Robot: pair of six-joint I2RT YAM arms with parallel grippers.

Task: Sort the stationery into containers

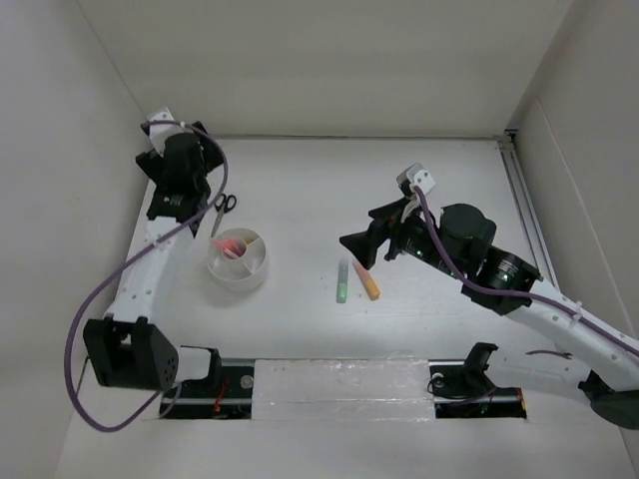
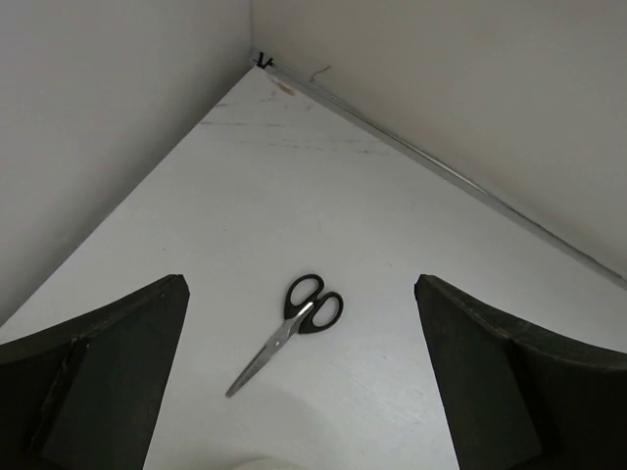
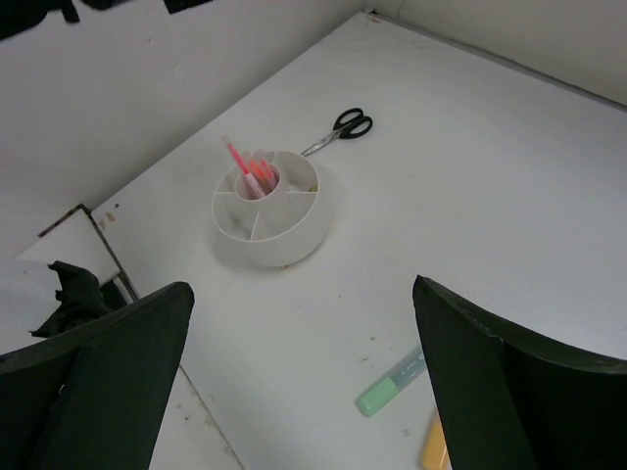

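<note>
Black-handled scissors [image 2: 278, 343] lie on the table, framed between the spread fingers of my left gripper but below them and untouched. My left gripper is open and empty, high up at the back left. Beside the scissors stands a round white divided container [image 3: 284, 245], with pink sticks [image 3: 257, 180] in its middle cup. A green-ended stationery piece [image 1: 342, 281] and an orange one [image 1: 367, 282] lie on the table near the centre. My right gripper hangs near them, open, with nothing between its fingers.
Walls enclose the sides and back, and a metal rail [image 1: 525, 205] runs along the right edge. Clear plastic sheeting [image 1: 341, 389] covers the front middle. Between the container and the green piece, the table [image 1: 300, 220] is bare.
</note>
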